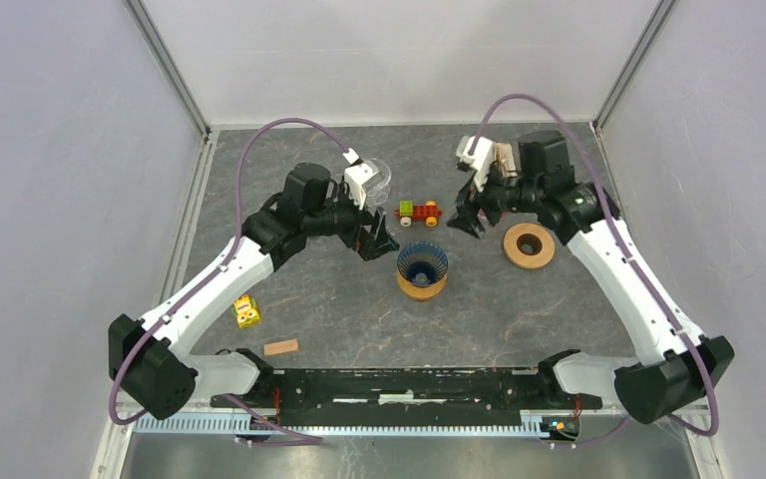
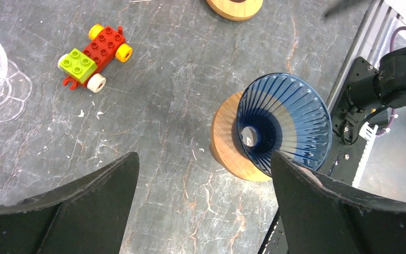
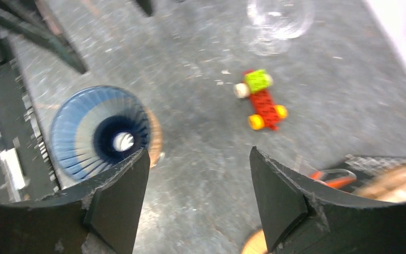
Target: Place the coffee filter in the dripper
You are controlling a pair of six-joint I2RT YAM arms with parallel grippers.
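Note:
A blue ribbed dripper (image 1: 421, 261) stands on a wooden base (image 1: 421, 291) at the centre; in both wrist views its bottom hole shows, and a paler band lines part of its inside, too unclear to tell whether that is a filter. My left gripper (image 1: 377, 239) is open just left of and above the dripper, nothing between its fingers. My right gripper (image 1: 467, 215) is open, up and to the right of the dripper, also empty; its wrist view is blurred.
A toy brick car (image 1: 418, 213) sits behind the dripper, clear glassware (image 1: 379, 178) behind the left gripper. A wooden ring (image 1: 530, 257) lies right, light items partly hidden behind the right arm. A yellow toy (image 1: 246, 310) and wooden block (image 1: 280, 346) lie front left.

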